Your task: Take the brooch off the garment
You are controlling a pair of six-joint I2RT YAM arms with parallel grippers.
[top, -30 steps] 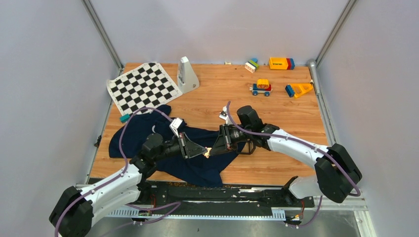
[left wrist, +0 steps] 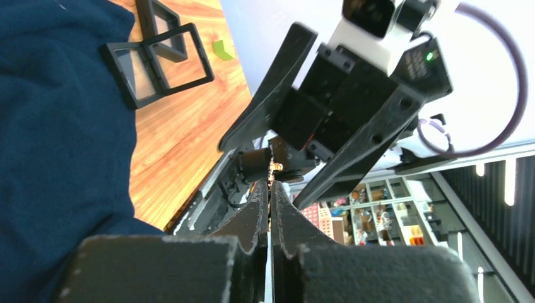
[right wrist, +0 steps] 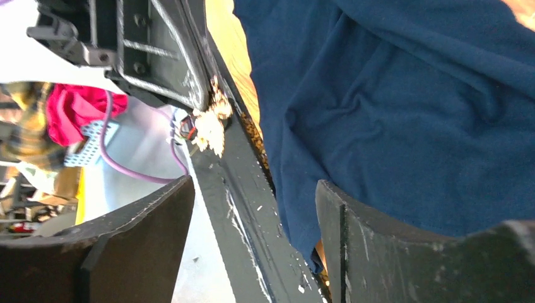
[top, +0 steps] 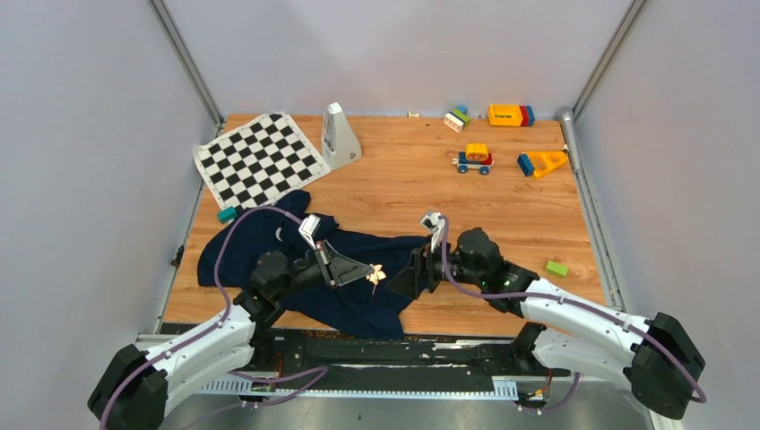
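Observation:
The gold brooch (top: 376,275) is at the tips of my left gripper (top: 369,270), which is shut on it above the dark blue garment (top: 372,315). In the right wrist view the brooch (right wrist: 211,126) hangs from the left fingertips, with the garment (right wrist: 404,139) below and behind. Only a thin edge of the brooch (left wrist: 275,167) shows in the left wrist view. My right gripper (top: 400,285) stands open just right of the brooch, its fingers (right wrist: 132,243) apart with nothing between them.
An open black frame (left wrist: 161,88) lies beside the garment, mostly hidden from above by the right gripper. A chequered board (top: 260,159) and a white stand (top: 339,139) are at back left. Toy vehicles (top: 473,159) stand at back right. Bare wood fills the centre right.
My right gripper has opened and drawn back to the right, away from the brooch. The left arm has barely moved, and the brooch has stayed at its fingertips.

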